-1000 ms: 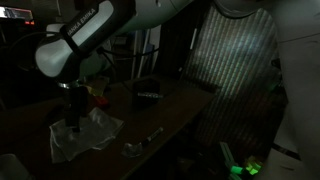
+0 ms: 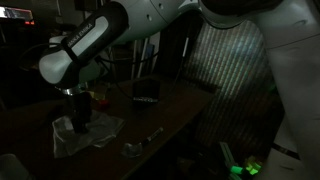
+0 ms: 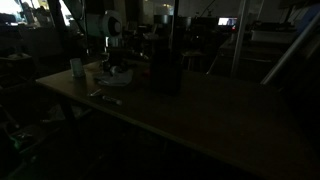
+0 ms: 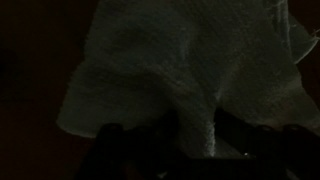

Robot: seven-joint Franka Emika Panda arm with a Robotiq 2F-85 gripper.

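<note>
A pale, wrinkled cloth [image 2: 97,137] is spread on the brown table in exterior view 1. My gripper [image 2: 79,125] points down at it and reaches its surface. In the wrist view the cloth [image 4: 140,60] fills most of the picture, with a raised fold running toward the fingers. There, the dark fingers of the gripper stand apart, one on either side of the fold. Deep shadow hides whether the pads touch the fabric.
Right of the cloth lies a utensil-like object [image 2: 142,144]. Behind it stands a dark box [image 2: 146,91]. A pale cup [image 3: 77,68] is near the table's end, and the table's far stretch [image 3: 230,110] looks clear.
Over the last second my arm has come down and slightly right onto the cloth. Since about a second ago it has moved down a little.
</note>
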